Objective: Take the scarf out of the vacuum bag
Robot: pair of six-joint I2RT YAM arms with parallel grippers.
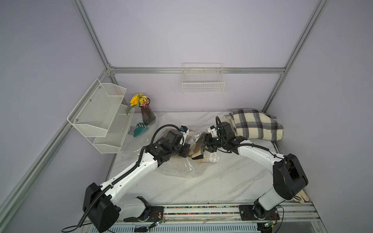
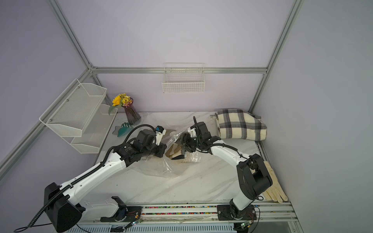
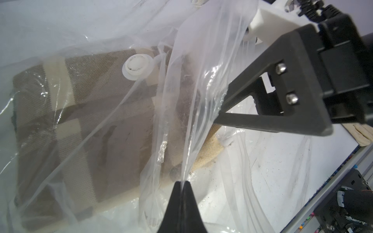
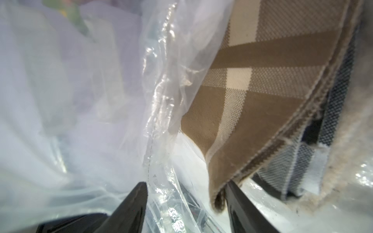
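Note:
A brown and cream checked scarf (image 4: 248,112) lies folded in the clear vacuum bag (image 1: 180,169). Through the film, the left wrist view shows most of the scarf (image 3: 116,136) beside a round white valve (image 3: 136,64). My left gripper is shut on a thin fold of the bag's film, which rises taut from its tips. At the bag's opening, my right gripper stands part open. A scarf corner hangs down beside its right finger (image 4: 242,207), while bag film shows beyond the left one. Both arms hide part of the bag from above.
A plaid blanket (image 1: 256,124) lies at the back right. Flowers in a vase (image 1: 146,114) and a teal item (image 1: 139,130) stand back left, near a white mesh rack (image 1: 101,116). Gloves (image 2: 274,184) rest at the right edge. The front table (image 1: 202,188) is clear.

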